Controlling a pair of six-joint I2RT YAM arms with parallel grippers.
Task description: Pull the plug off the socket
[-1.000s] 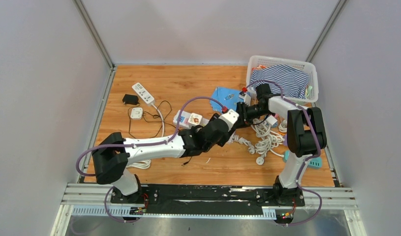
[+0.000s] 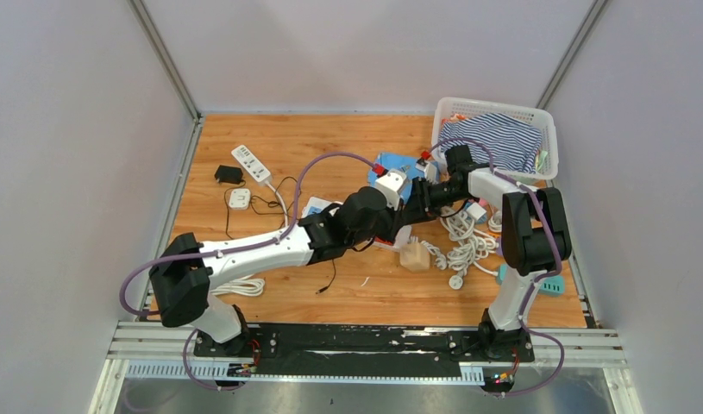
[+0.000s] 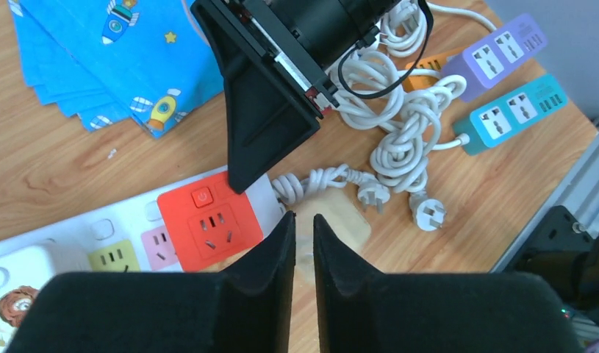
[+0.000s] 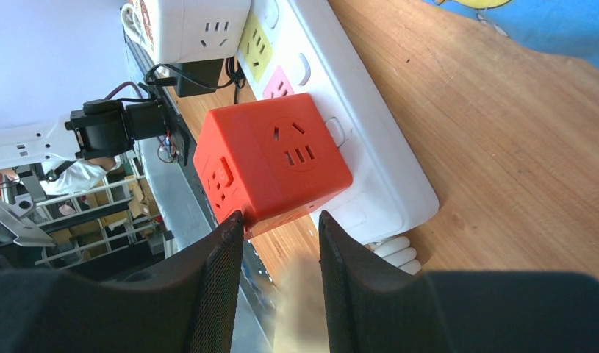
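The red cube plug sits on the end of the white power strip, its slotted faces showing; it also appears as the red plug (image 3: 210,223) in the left wrist view. My right gripper has its tips at the plug's near corner, with a gap between the fingers; whether they grip it cannot be told. A tan block, blurred in the right wrist view, is beside the strip's end. My left gripper is slightly parted, with nothing seen between its fingers, just off the plug.
Coiled white cables (image 3: 410,140) with purple and teal sockets lie to the right of the strip. Blue rocket-print bags (image 3: 127,51) lie behind it. A white basket (image 2: 494,103) stands at the back right. Bare wood shows in front.
My left gripper has moved up toward the right gripper. The tan block, not in sight a second ago, is now in front of the grippers. The right arm has barely moved.
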